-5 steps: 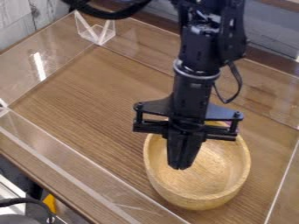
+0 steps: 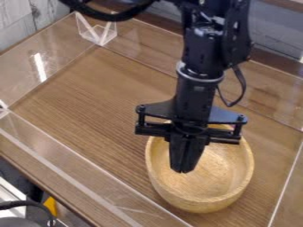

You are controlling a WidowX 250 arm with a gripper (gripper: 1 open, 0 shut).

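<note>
My black gripper (image 2: 183,160) points down over a round, light tan bowl (image 2: 211,191), its tips hanging inside the rim at the bowl's back half. The fingertips are close together, with nothing seen between them; the gripper is shut. The arm body covers the bowl's far rim.
The wooden table (image 2: 83,106) is clear to the left of the bowl. A clear plastic holder (image 2: 97,28) stands at the back left. Walls edge the table at the back and left, and a cable lies at the lower left.
</note>
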